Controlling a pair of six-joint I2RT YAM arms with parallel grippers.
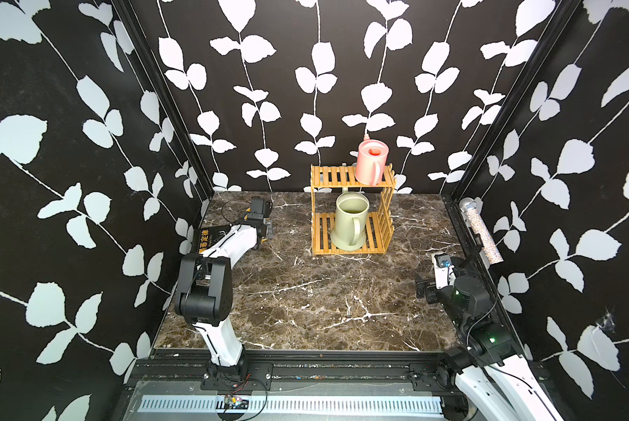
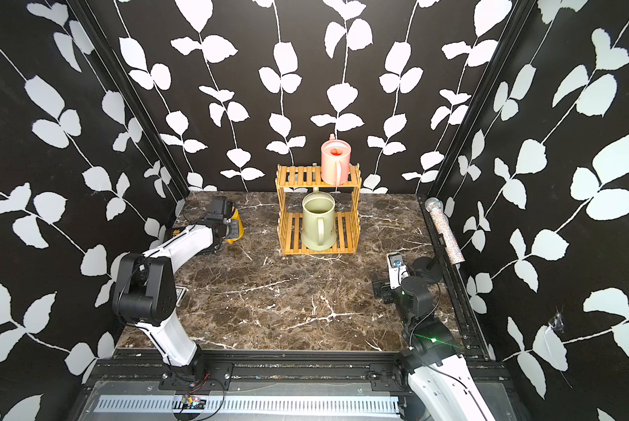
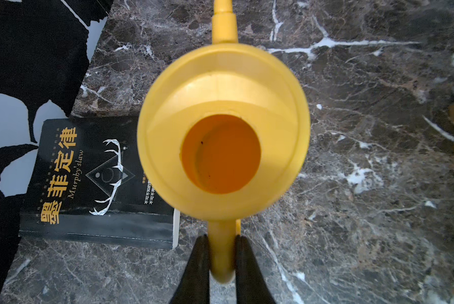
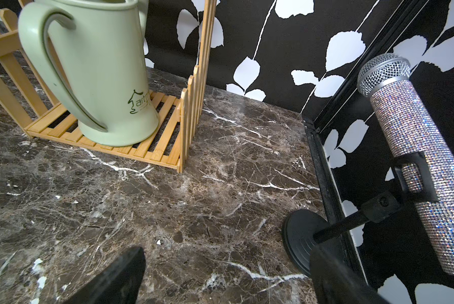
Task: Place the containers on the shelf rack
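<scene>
The yellow watering can (image 3: pixel 282 162) is seen from above in the left wrist view, its spout pointing up the picture and its handle towards me. My left gripper has its fingers close against both sides of that handle, apparently touching it. Whether the can's base rests on the table is hidden. In the top right view, part of the yellow can (image 2: pixel 236 226) shows beside the left wrist. The two-tier wooden shelf (image 1: pixel 326 175) stands at the back, right of the can. My right gripper is open and empty over the table's right side.
A pink can (image 1: pixel 370 168) stands at the right of the upper tier; that tier's left part is bare. A green can (image 1: pixel 349 221) occupies the lower tier. A black book (image 3: pixel 100 177) lies left of the yellow can. A glittery microphone (image 4: pixel 419 126) leans on a stand at right.
</scene>
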